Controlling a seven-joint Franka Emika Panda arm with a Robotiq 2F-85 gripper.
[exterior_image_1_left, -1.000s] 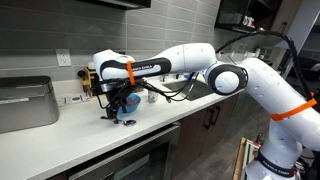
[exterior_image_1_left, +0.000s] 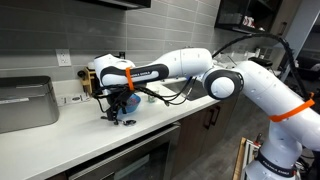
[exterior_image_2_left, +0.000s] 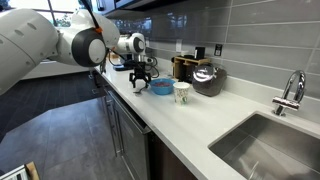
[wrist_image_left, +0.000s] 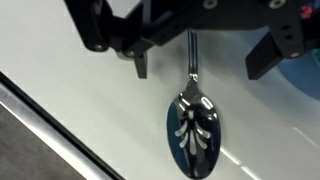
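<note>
A shiny slotted spoon (wrist_image_left: 193, 135) lies on the white counter, its handle running up between the fingers of my gripper. The fingers are open, with a wide gap on both sides of the handle, and neither finger touches it in the wrist view. In exterior view 1 my gripper (exterior_image_1_left: 114, 112) is low over the counter, and the dark spoon bowl (exterior_image_1_left: 128, 123) shows just to its right. How high the fingertips are above the counter is hard to tell.
Close by stands a blue bowl (exterior_image_2_left: 163, 88) with something reddish in it. A patterned cup (exterior_image_2_left: 182, 92), a toaster-like appliance (exterior_image_2_left: 207, 80) and a sink (exterior_image_2_left: 270, 150) are further along. A metal bin (exterior_image_1_left: 28, 115) stands at the left. The counter's front is clear.
</note>
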